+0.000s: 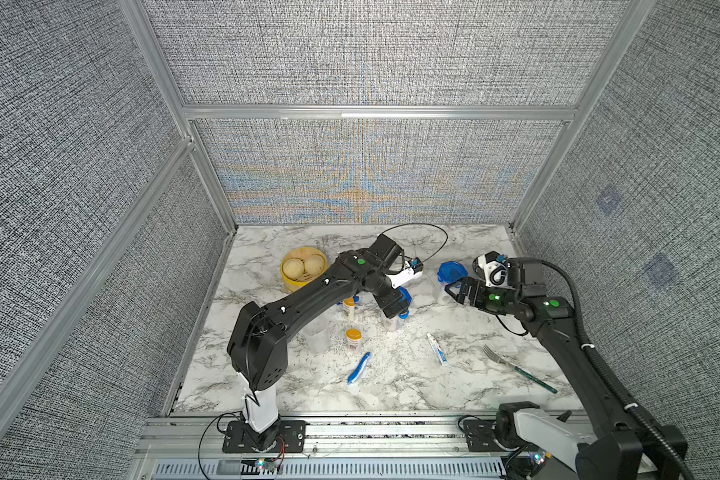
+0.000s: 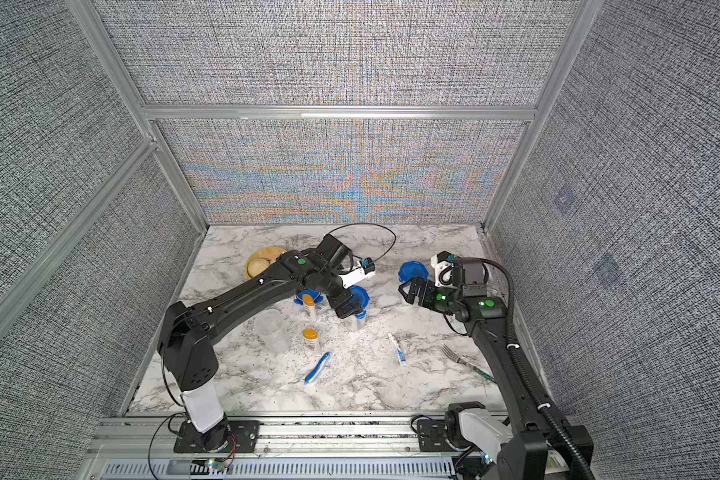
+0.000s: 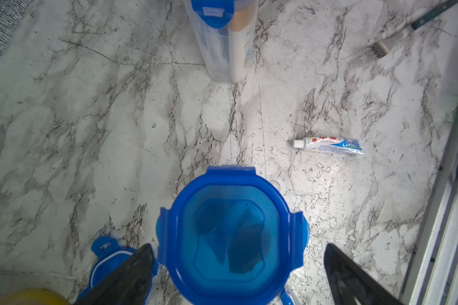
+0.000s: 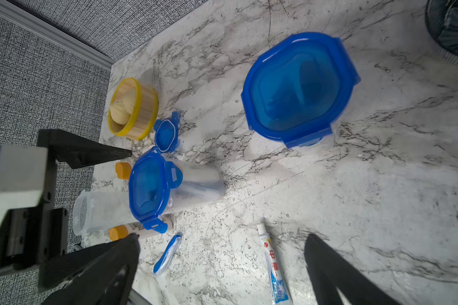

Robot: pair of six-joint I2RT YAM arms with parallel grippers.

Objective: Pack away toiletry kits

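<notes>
My open left gripper is over a clear container capped with a blue lid (image 3: 230, 236), its two fingers on either side of the lid and apart from each other. In the right wrist view the container's clear body (image 4: 198, 185) stands on the table. My right gripper is open and empty, near a second blue-lidded container (image 4: 299, 84). An empty clear container (image 4: 104, 211) and a loose blue lid (image 4: 166, 135) are on the left. A toothpaste tube (image 1: 437, 349) and a blue toothbrush (image 1: 359, 368) lie toward the front.
Orange-capped bottles (image 1: 353, 339) stand beside the empty container. A yellow-rimmed basket (image 4: 146, 114) with round pale items sits at the back left. A fork (image 1: 520, 369) lies front right, and a dark ribbed object (image 4: 455, 38) is at the far right.
</notes>
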